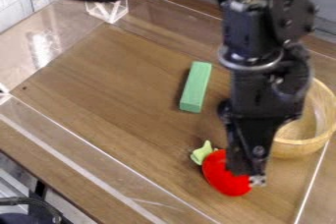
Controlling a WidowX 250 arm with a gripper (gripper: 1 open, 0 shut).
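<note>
A red tomato-like object with a pale green leafy top (223, 177) lies on the wooden table near the lower middle. My black gripper (254, 177) hangs over its right side, fingertips low beside it and partly in front of it. The fingers look close together, with nothing visible between them; whether they touch the red object I cannot tell.
A pale green block (196, 85) lies behind, left of the arm. A wooden bowl (305, 141) sits at the right, partly behind the gripper. The table's left half (98, 100) is bare. Clear strips run along the near edge.
</note>
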